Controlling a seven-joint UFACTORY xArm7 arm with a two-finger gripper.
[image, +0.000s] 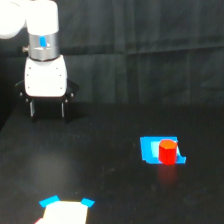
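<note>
A small red object (168, 152), like a short cylinder, stands at the right on the dark table. It is at the right side of a patch with a blue border (148, 150) and a pale middle, and partly covers it. At the far left my gripper (48, 108) hangs under the white arm (46, 75). Its two dark fingers (32, 107) are spread wide, with nothing visible between them. A broad stretch of table separates it from the red object.
A pale block-like thing (65, 213), with blue pieces at its corners, is cut off by the bottom edge. A dark curtain (140, 50) closes off the back. The table's middle (105, 150) is clear.
</note>
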